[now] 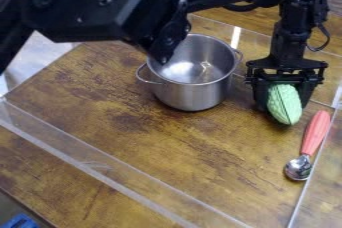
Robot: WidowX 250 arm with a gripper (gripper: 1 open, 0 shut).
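The black gripper (283, 84) is lowered at the right, around a pale green ridged vegetable (285, 106) lying on the wooden counter; whether its fingers are closed on it is hard to tell. A steel pot (187, 90) with side handles stands left of the gripper. A scoop with a red handle (315, 132) lies just to the right and front of the green item.
The wooden counter (134, 157) is clear across the left and front. Clear strips run along its edges. A blue object (19, 221) shows at the bottom left corner. The arm spans the top of the view.
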